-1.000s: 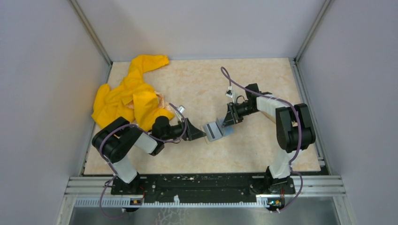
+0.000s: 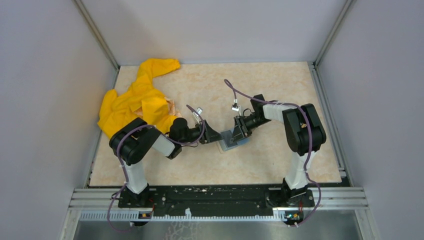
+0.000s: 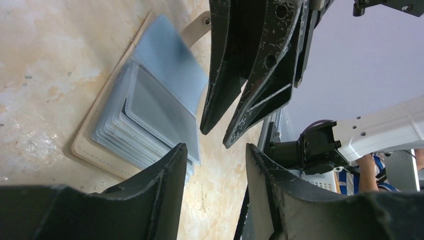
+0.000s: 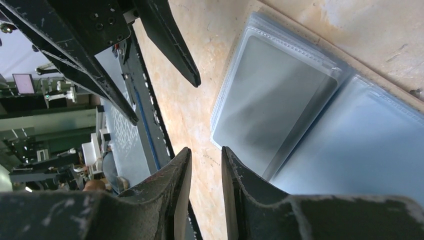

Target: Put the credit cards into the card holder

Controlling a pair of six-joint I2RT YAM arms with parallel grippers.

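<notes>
The card holder (image 3: 87, 145), beige with clear plastic sleeves (image 4: 272, 95), lies open at mid-table (image 2: 226, 141). Grey and pale blue rectangles fill it; whether these are cards or sleeves I cannot tell. My left gripper hangs at its left side, fingers apart, nothing between them. My right gripper is over it from the right, fingers a little apart with nothing between them. Both grippers' fingertips are close together above the holder. No separate card is clearly visible.
A crumpled yellow cloth (image 2: 130, 105) covers the back left of the table. The back middle and front of the table are clear.
Both grippers have moved inward over the holder, the left one right and slightly up in the top view, the right one left and down.
</notes>
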